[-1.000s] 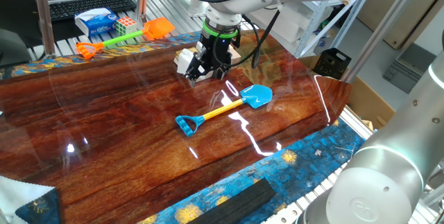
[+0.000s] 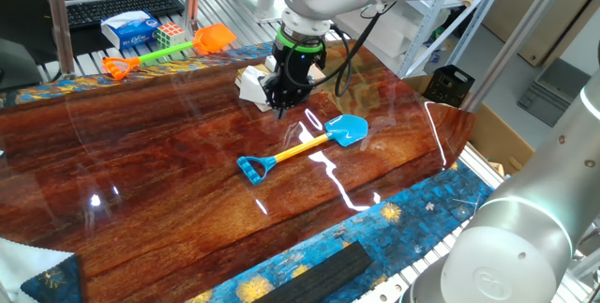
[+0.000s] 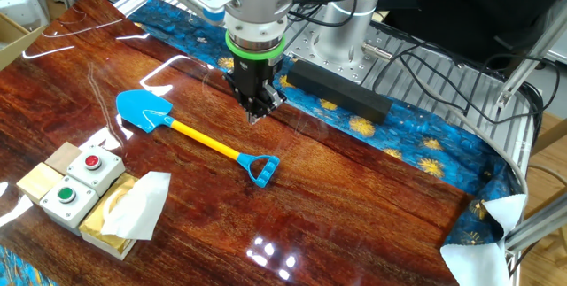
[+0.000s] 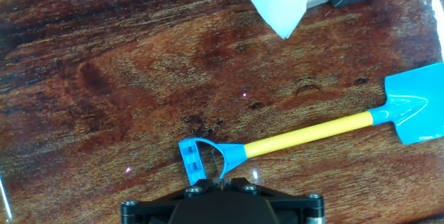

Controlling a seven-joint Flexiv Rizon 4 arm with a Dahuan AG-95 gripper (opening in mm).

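Note:
A toy shovel lies flat on the table, with a blue blade [image 3: 144, 109], a yellow shaft [image 4: 309, 134] and a blue D-shaped handle [image 2: 255, 168]. My gripper [image 2: 280, 113] hangs above the table, pointing down, apart from the shovel. In the wrist view, the gripper shows at the bottom edge with its fingers together and nothing seen between them. There the handle [image 4: 192, 160] appears just past the fingertips. From the second exterior view, the gripper [image 3: 254, 118] stands on the robot-base side of the shaft.
Button boxes [image 3: 96, 169] on wooden blocks, with a white cloth or paper [image 3: 140, 206], occupy one table side. A second shovel with an orange blade [image 2: 214, 38], a tissue box [image 2: 129, 29] and a puzzle cube [image 2: 170, 35] sit beyond the far edge. Bare wood surrounds the shovel.
My gripper's fingers were spread apart a second ago and have come together. The arm has shifted slightly to the right in exterior view 1. The shovel has not moved.

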